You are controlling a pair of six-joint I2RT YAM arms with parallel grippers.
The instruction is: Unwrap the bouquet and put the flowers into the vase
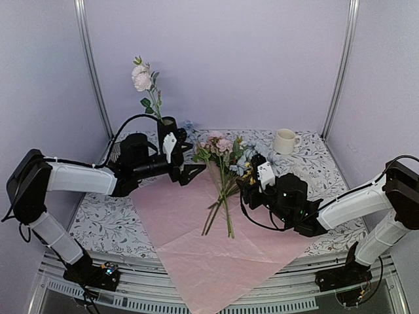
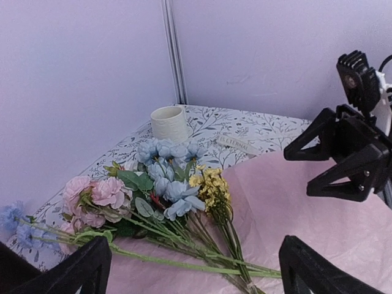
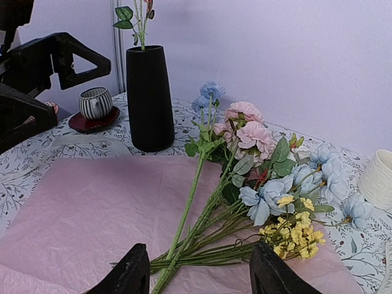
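A tall black vase [image 3: 149, 101] at the back left holds a white flower [image 1: 142, 78] standing upright. Loose pink [image 2: 107, 193], blue [image 2: 180, 199] and yellow [image 3: 297, 236] flowers lie bunched on pink paper [image 1: 190, 242], stems toward the front. My left gripper [image 1: 191, 160] is open and empty, in front of the vase and above the left side of the bunch. My right gripper [image 1: 245, 183] is open at the bunch's right side, over the paper, with nothing between its fingers in its wrist view.
A white mug [image 1: 285, 140] stands at the back right. A striped cup [image 3: 95, 104] on a red saucer sits left of the vase. Patterned table surface is free along both sides of the paper.
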